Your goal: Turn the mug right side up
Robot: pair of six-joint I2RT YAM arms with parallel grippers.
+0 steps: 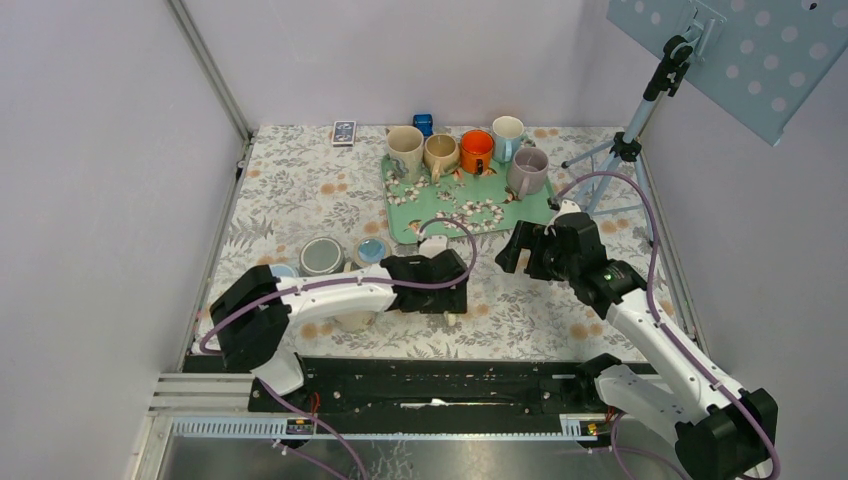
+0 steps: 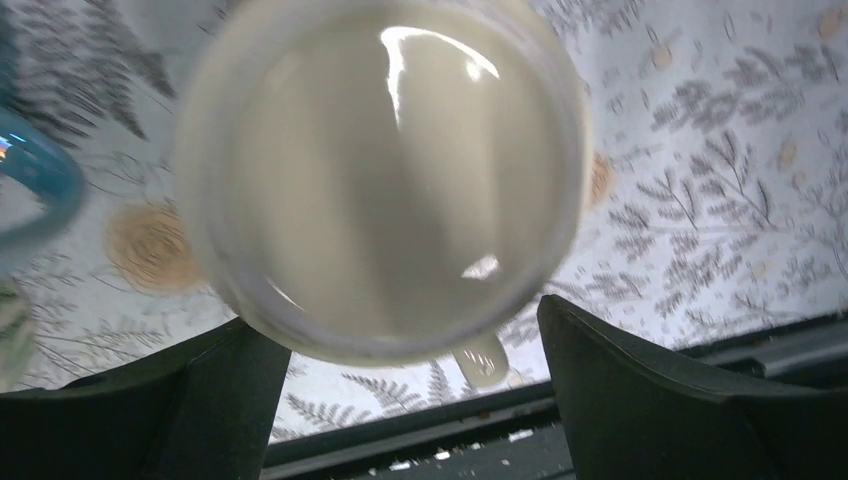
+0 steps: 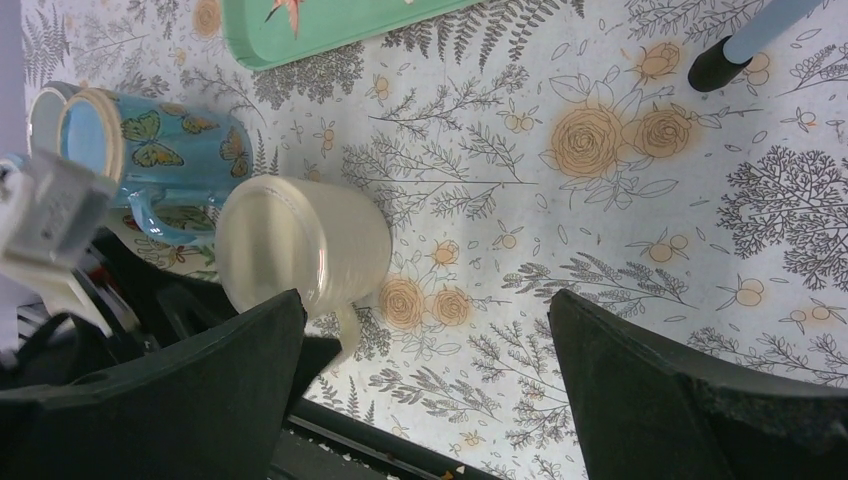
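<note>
The cream mug [image 2: 385, 170] fills the middle of the left wrist view, its rim and glossy round face toward the camera, handle at the bottom. The right wrist view shows this mug [image 3: 340, 245] beside my left gripper. My left gripper stands open around the near edge of the mug, with no grip visible. In the top view that gripper [image 1: 436, 295] largely hides the mug. My right gripper [image 1: 518, 250] is open above bare cloth, right of the mug.
A blue butterfly mug [image 3: 180, 140] and other cups lie left of the cream mug. A green tray [image 1: 420, 215] holds several mugs at the back. A tripod [image 1: 630, 140] stands at the right. The cloth between mug and tripod is clear.
</note>
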